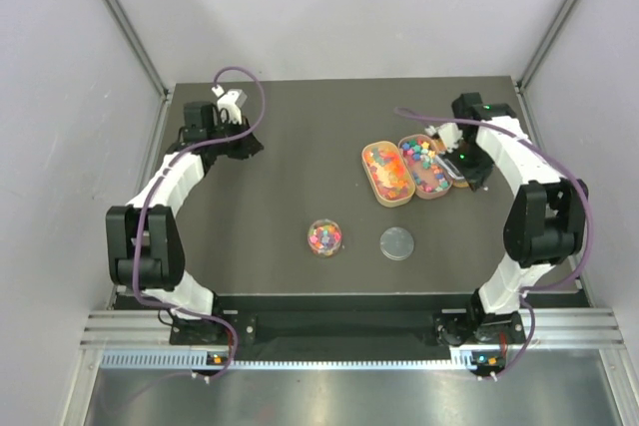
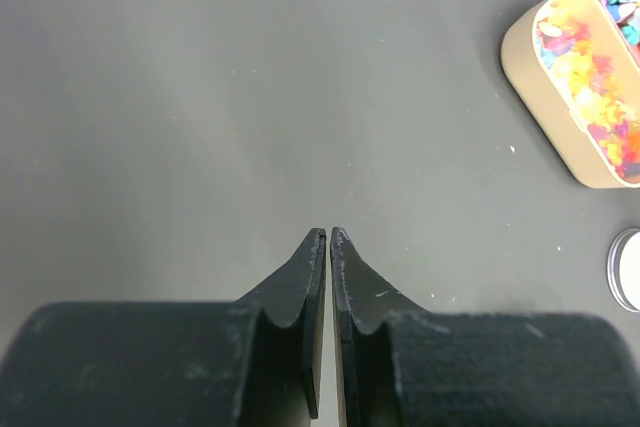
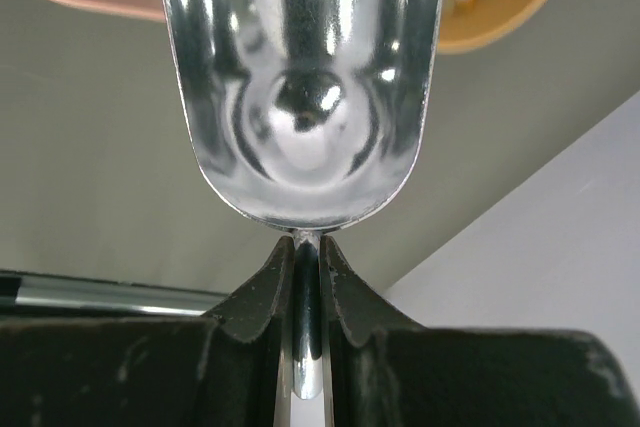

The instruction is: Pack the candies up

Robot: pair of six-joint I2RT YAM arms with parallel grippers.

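Observation:
In the right wrist view a shiny metal scoop (image 3: 305, 97) fills the top half, its thin handle clasped by my right gripper. From above, the scoop (image 1: 451, 168) is partly covered by the right arm, close to the right edge of the pink box (image 1: 445, 194). Multicoloured candies lie in that box; the cream box (image 1: 372, 187) left of it holds orange and yellow ones. Behind the right arm the orange box (image 3: 505, 27) is mostly hidden. A round jar (image 1: 324, 237) of candies stands at the front. My left gripper is shut, nothing between its fingertips.
A clear round lid (image 1: 396, 243) lies flat to the right of the jar. The table (image 1: 290, 147) is bare between the left arm and the cream box. A wall (image 1: 589, 77) rises close to the right arm.

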